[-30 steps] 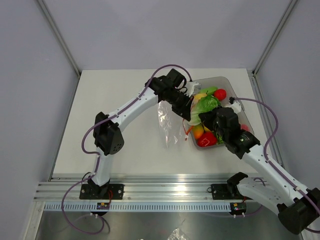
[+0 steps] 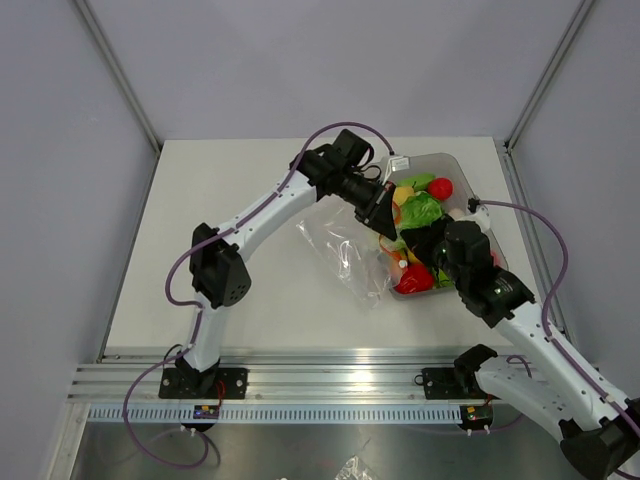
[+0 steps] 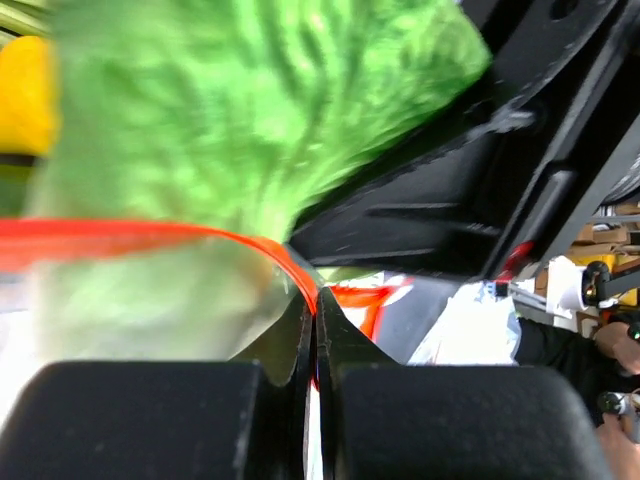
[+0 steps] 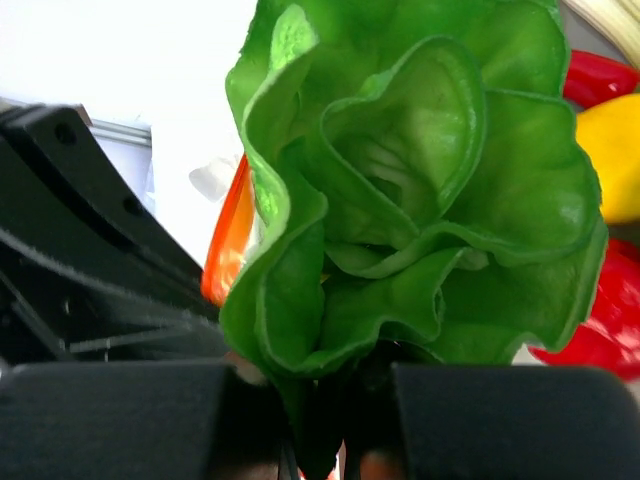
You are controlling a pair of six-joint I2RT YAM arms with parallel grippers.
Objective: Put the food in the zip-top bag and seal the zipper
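Note:
A clear zip top bag [image 2: 345,255] hangs at the left side of the food bin. My left gripper is shut on its thin red-orange zipper edge [image 3: 180,228]. Green lettuce [image 4: 400,200] is pinched at its lower end by my right gripper. In the left wrist view the lettuce [image 3: 270,110] stands right at the red edge and looks pale below it, as through film. Whether any of it is inside the bag I cannot tell. Both grippers are close together over the bin's left side in the top view.
The grey bin [image 2: 440,165] holds several play foods, among them a tomato [image 2: 440,188] and a red pepper [image 2: 415,279]. The right gripper's black body [image 3: 430,220] sits close beside the bag's mouth. The table's left half [image 2: 170,260] is bare.
My right gripper moved a little up and toward the front with the lettuce. The bag's lower end has swung to the right. My left gripper has shifted only slightly.

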